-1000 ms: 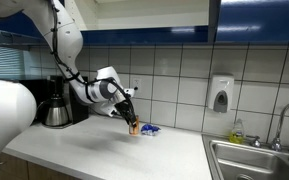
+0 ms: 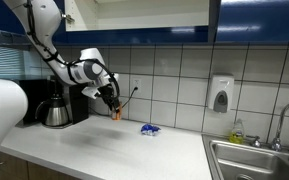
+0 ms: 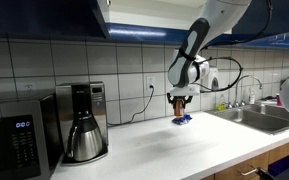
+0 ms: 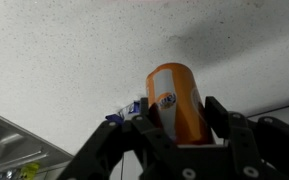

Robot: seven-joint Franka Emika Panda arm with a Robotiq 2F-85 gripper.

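Note:
An orange container [image 4: 179, 105], tall with a pale round mark on one face, sits between the fingers of my gripper, which is shut on it. In exterior view 1 the container [image 2: 116, 114] hangs below the gripper [image 2: 112, 104] above the counter near the tiled back wall. The other exterior view shows the container [image 3: 179, 109] under the gripper [image 3: 179, 98] as well, apart from the counter surface as far as can be told.
A blue packet [image 2: 150, 129] lies on the white counter [image 2: 104, 145] by the wall. A coffee maker with a steel carafe [image 3: 86, 135] and a microwave [image 3: 22, 138] stand at one end. A sink [image 2: 246, 160] is at the other. The middle counter is clear.
In exterior view 1 my arm has moved left with the orange container, away from the blue packet and towards the coffee maker. It also appears somewhat higher. The packet has stayed put.

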